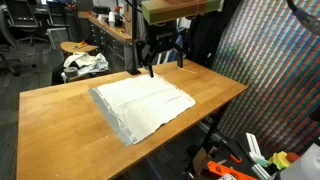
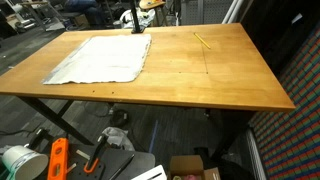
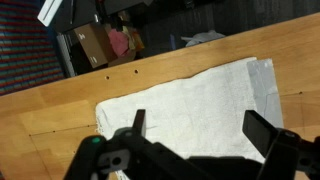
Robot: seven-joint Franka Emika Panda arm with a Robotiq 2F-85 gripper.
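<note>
A white cloth [image 1: 147, 103] lies spread nearly flat on the wooden table, with a greyish strip showing along one edge. The second exterior view has the same cloth [image 2: 98, 60] on the left half of the table. High over the cloth hangs my gripper [image 1: 165, 67], its fingers pointing down and well apart. Seen from the wrist, the gripper is open with only the cloth [image 3: 195, 100] below the gap, not touched. Its lower part is hidden behind the gripper's body. No gripper shows in the second exterior view.
The wooden table [image 2: 225, 75] is bare on its right half except for a thin yellow stick [image 2: 202, 40]. An open cardboard box [image 2: 188, 166] stands on the floor in front. An orange tool [image 2: 58, 160] lies in front of the table.
</note>
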